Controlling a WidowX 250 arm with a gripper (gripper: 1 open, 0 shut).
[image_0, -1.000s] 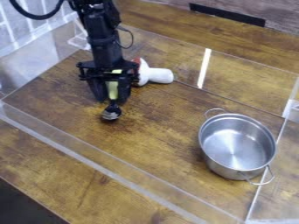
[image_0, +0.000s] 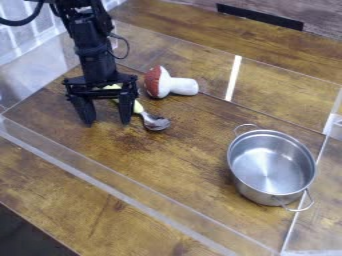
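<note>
My black gripper (image_0: 100, 112) is low over the wooden table at the upper left, its fingers pointing down. Just right of it lies a utensil with a yellow handle and a metal head (image_0: 156, 123), partly hidden behind the gripper. Whether anything is between the fingers is unclear. Behind it, a white object with a red end (image_0: 173, 85) lies on its side.
A steel pot (image_0: 271, 165) with two handles stands at the right. The middle and front of the wooden table (image_0: 134, 190) are clear. Clear panels or edges border the area.
My gripper has moved left and a little down. The utensil's metal head, earlier under the gripper, now lies to its right, farther up and right.
</note>
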